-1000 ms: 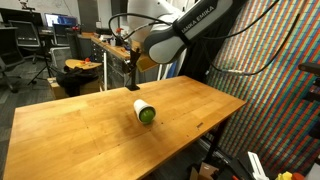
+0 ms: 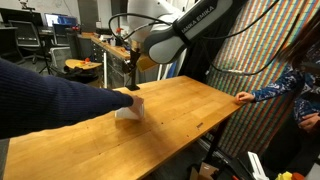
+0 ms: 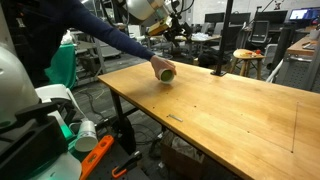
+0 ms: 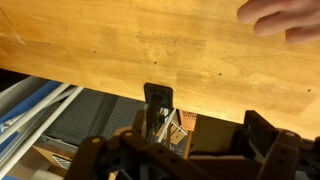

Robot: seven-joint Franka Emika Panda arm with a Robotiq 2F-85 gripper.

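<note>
A person's hand is on a white cylinder, its green end [image 3: 166, 75] showing in exterior view 2. In exterior view 1 only a white part of the cylinder [image 2: 130, 112] shows under the hand. My gripper is open above the table's far edge, well apart from the cylinder, with its dark fingers low in the wrist view. Bare wood and the person's fingertips appear in that view; the cylinder is outside it.
The person's dark-sleeved arm [image 2: 50, 100] crosses the wooden table [image 2: 185, 105]. A black clamp base [image 4: 157, 95] sits at the table edge. Another person's hand [image 2: 243, 97] shows at the right. Much of the tabletop is clear.
The person's arm has come in from the left and the hand now covers much of the cylinder, whose green end is turned from exterior view 1. Another person has appeared at right. My arm looks unmoved.
</note>
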